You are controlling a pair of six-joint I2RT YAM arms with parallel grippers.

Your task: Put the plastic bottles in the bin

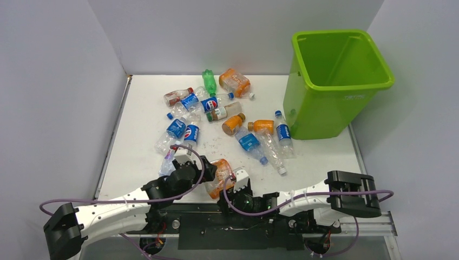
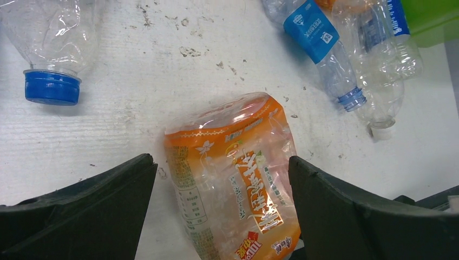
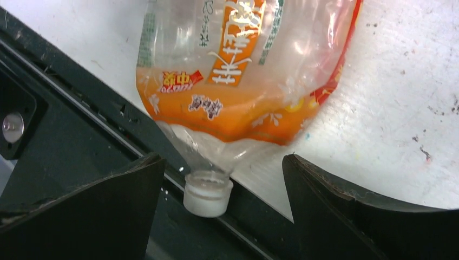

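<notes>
A large crumpled bottle with an orange label (image 1: 218, 179) lies at the table's front edge, its white cap (image 3: 208, 194) over the dark rail. My left gripper is part open above the label end, its fingers apart with the bottle visible between them and no grip showing. Around the neck end, my right gripper stands open, the cap in the gap between its fingers, the nearer finger (image 3: 127, 200) just left of it. The green bin (image 1: 338, 86) stands at the back right. From above, both arms partly hide the bottle.
Several bottles lie across the back and middle, among them a green one (image 1: 209, 82), another orange-labelled one (image 1: 235, 81) and a blue-labelled one (image 1: 249, 142). A blue-capped clear bottle (image 2: 51, 43) is left of my left gripper. Bare table shows at front right.
</notes>
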